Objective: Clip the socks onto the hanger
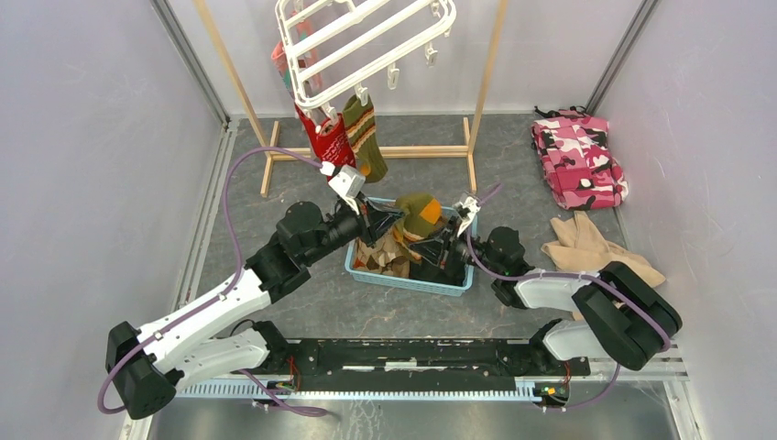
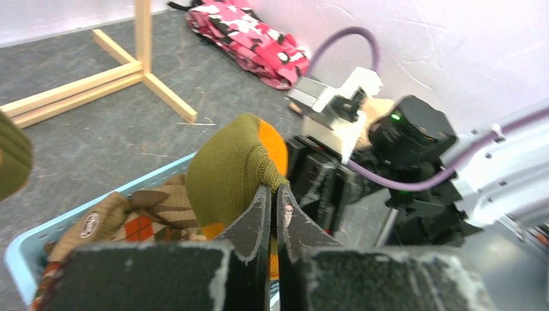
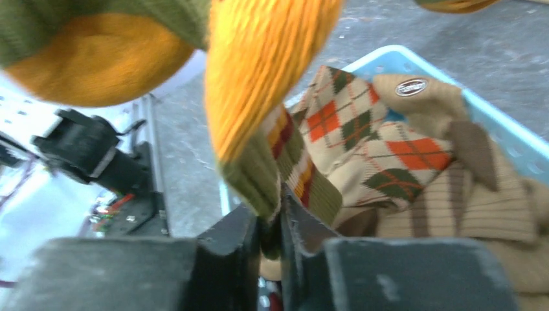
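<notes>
An olive sock with orange patches hangs over the blue basket. My left gripper is shut on it. My right gripper has the sock's striped lower part between its fingers; whether they grip it I cannot tell. Several socks, brown and argyle, lie in the basket. The white hanger with clips is above the wooden stand, with a red sock and an olive striped sock hanging from it.
The wooden stand stands behind the basket. A pink camouflage bag and a beige cloth lie on the right. The floor left of the stand is clear.
</notes>
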